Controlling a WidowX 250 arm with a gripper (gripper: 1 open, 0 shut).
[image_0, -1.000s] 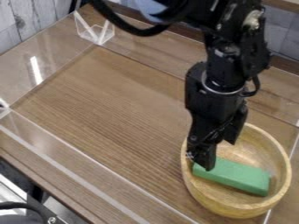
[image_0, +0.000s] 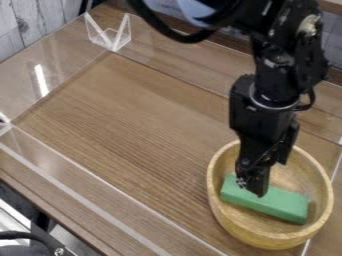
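My black gripper (image_0: 257, 165) hangs over a round wooden bowl (image_0: 307, 234) at the lower right, its two fingers apart and pointing down toward the bowl. A green rectangular block (image_0: 274, 204) lies inside the bowl below the fingertips, its near part clear in view. Whether the fingertips touch the block cannot be told from this angle.
The wooden table (image_0: 114, 140) is bare across the middle and left. A small clear plastic holder (image_0: 110, 30) stands at the back left, near a wall. Dark cables lie beyond the lower left edge.
The gripper has shifted slightly right compared with about a second ago. The bowl and green block look unmoved.
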